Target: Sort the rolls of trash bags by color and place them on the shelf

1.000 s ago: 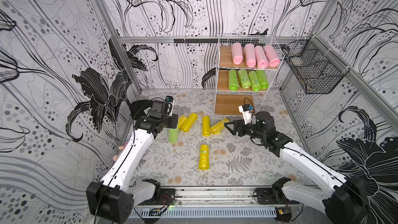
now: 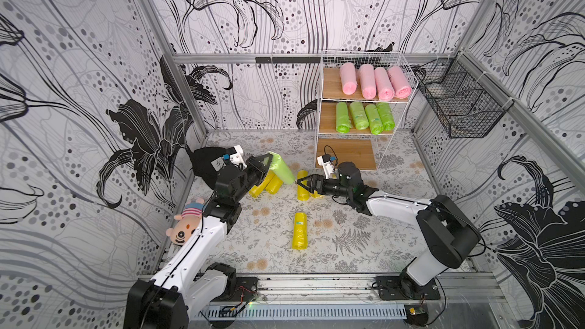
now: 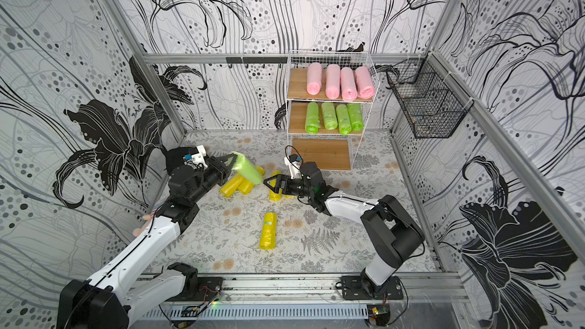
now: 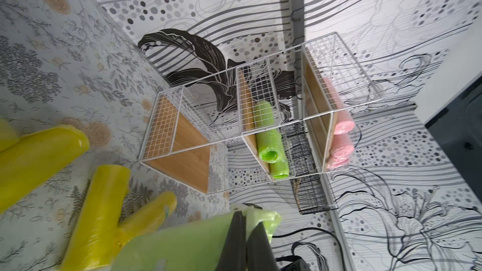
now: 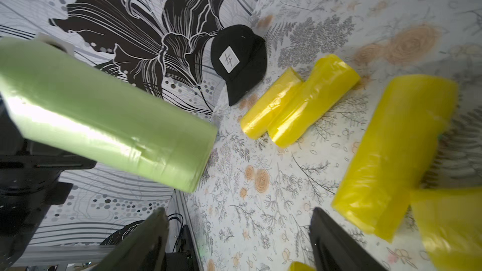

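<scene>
My left gripper [image 2: 265, 160] is shut on the top end of a pale green roll [image 2: 281, 169], held above the table and hanging toward my right gripper [image 2: 301, 183]. The right gripper is open and empty, just below and right of that roll's free end. Several yellow rolls [image 2: 299, 229] lie on the table, some under the grippers. The white wire shelf [image 3: 320, 153] has pink rolls [image 3: 332, 81] on its top level and green rolls [image 3: 329, 115] on the middle one; the bottom board is bare.
A black wire basket [image 2: 463, 115] hangs on the right wall. A black cap [image 5: 238, 60] and a plush toy [image 2: 181, 228] lie at the left side. The table's front right is clear.
My left gripper has swung right and turned, raising the pale green roll toward the middle. My right gripper has moved left toward that roll's free end.
</scene>
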